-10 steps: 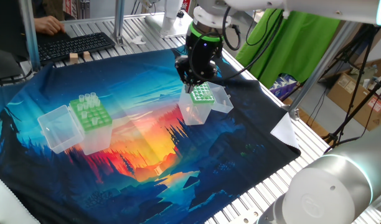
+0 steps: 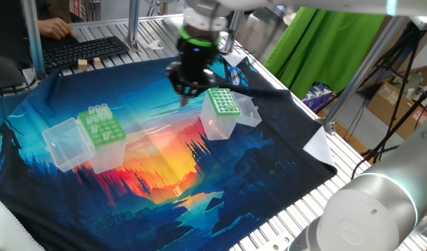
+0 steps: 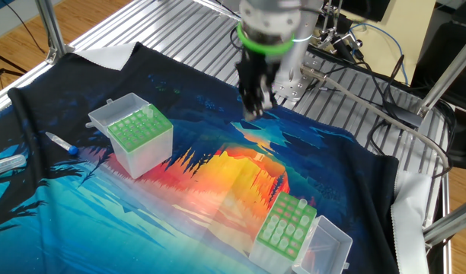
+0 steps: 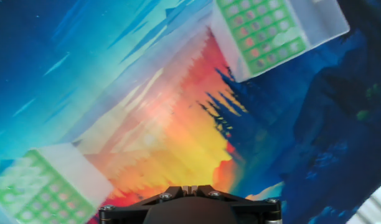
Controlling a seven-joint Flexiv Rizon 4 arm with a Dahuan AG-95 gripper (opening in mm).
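Note:
Two clear boxes with green racks stand on the printed cloth. One rack (image 2: 102,129) has several clear tubes rising from its holes. It also shows at the lower front in exterior view 2 (image 3: 285,222) and blurred at the lower left in the wrist view (image 4: 38,190). The other rack (image 2: 224,102) looks mostly empty, with one small clear piece near its edge in exterior view 2; the wrist view has this rack (image 4: 262,34) at the top. My gripper is shut, fingertips together and nothing visible between them. Blurred by motion, the gripper (image 2: 184,97) hangs above the cloth beside the emptier rack.
Open clear lids (image 2: 65,144) lean out beside the boxes. A blue-capped pen (image 3: 63,144) lies on the cloth. Between the racks the cloth (image 2: 161,157) is clear. A person's hand rests by a keyboard (image 2: 88,52) at the far left.
My gripper has moved left in exterior view 1, away from its place over the emptier rack. Both boxes stay where they were.

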